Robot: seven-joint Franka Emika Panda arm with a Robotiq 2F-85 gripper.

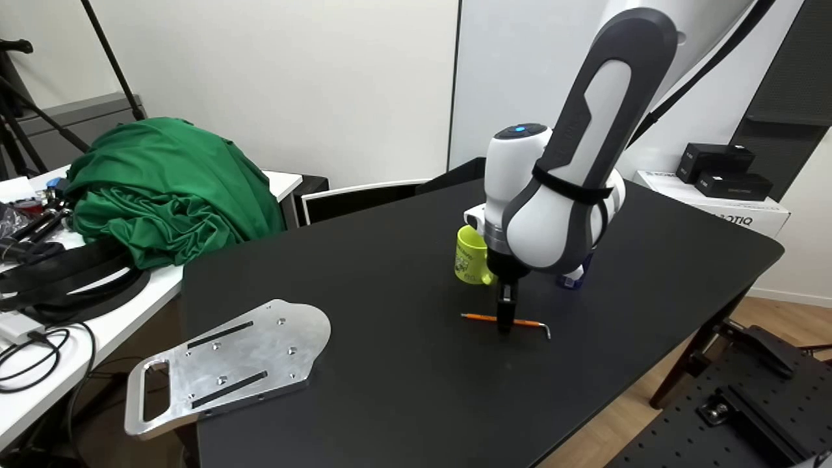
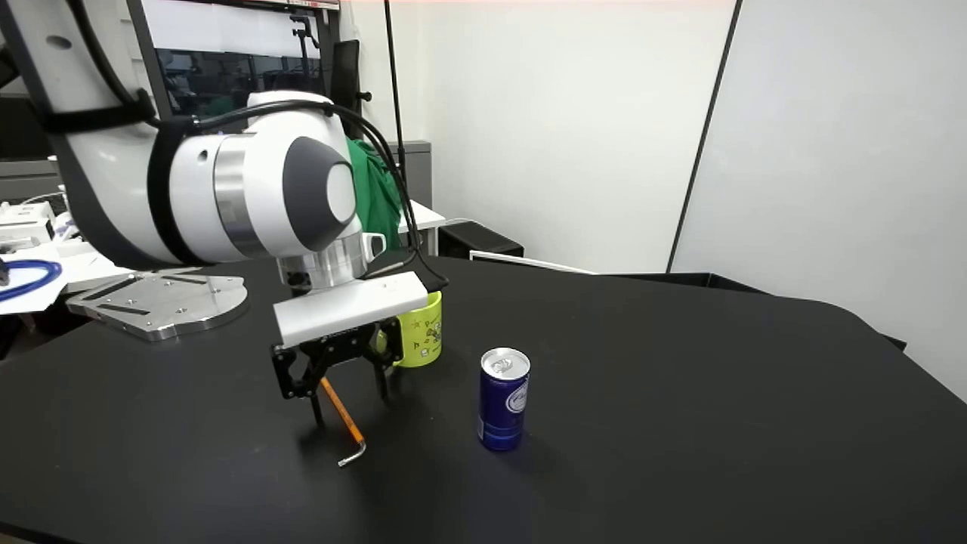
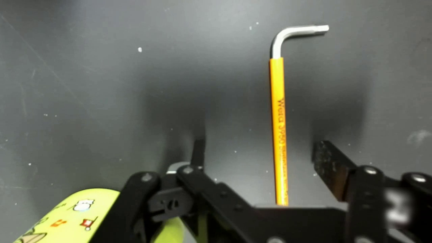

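An orange-handled hex key with a bent silver end lies flat on the black table. My gripper is low over it, its fingers on either side of the handle and apart from it. In the wrist view the right finger and the left one leave a wide gap, with the key nearer the right. From the second exterior view, the gripper stands above the key's handle. Close beside the gripper is a yellow-green mug, partly hidden behind it.
A blue can stands upright on the table, a short way from the gripper. A flat metal plate lies at the table's left in the first exterior view. Bare tabletop extends to the right of the can.
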